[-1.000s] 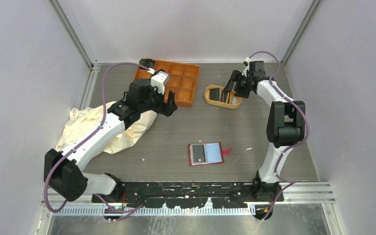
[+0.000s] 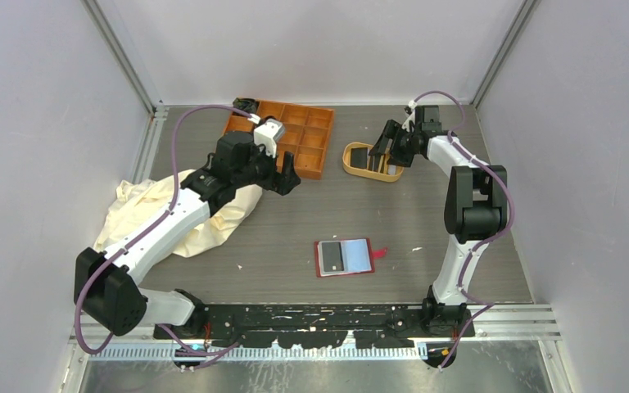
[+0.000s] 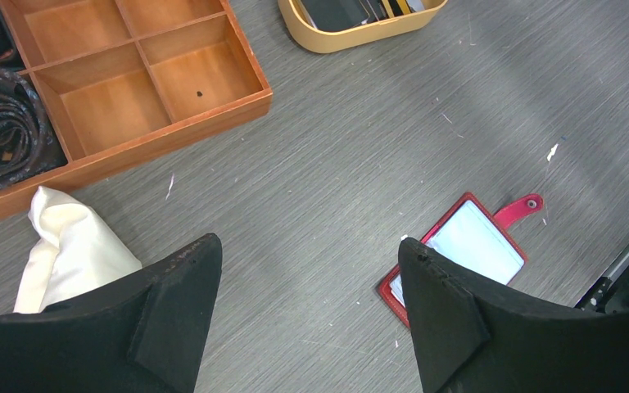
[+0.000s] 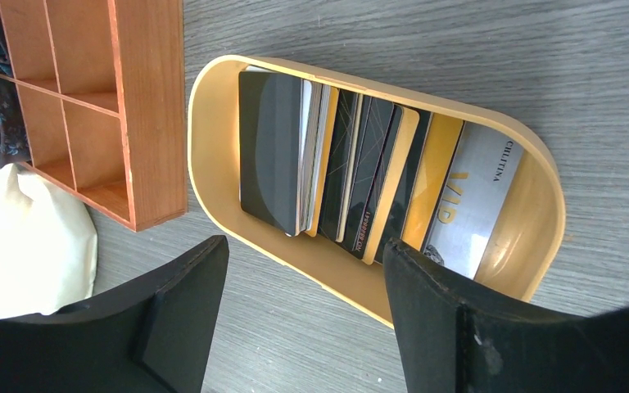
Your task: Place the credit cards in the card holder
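A yellow oval box (image 4: 213, 147) holds several cards standing in a row. Among them are a dark card (image 4: 270, 147) at one end and a silver VIP card (image 4: 479, 196) at the other. My right gripper hovers over this box, its fingers apart and nothing between them; one fingertip overlaps the near rim in the right wrist view. The red-edged card holder (image 2: 344, 258) lies opened flat at the table's front middle, its strap (image 3: 520, 210) sticking out to the right. My left gripper is open and empty over bare table, back and left of the holder.
An orange compartment tray (image 2: 304, 135) stands at the back, left of the box, with dark coiled items (image 3: 4, 131) in some of its cells. Cream cloth (image 2: 213, 221) lies under the left arm. Between the box and the holder the table (image 2: 311, 213) is clear.
My right gripper has shifted slightly left over the box, and its arm has come in a little. The left arm has barely moved. Box and holder stay where they were.
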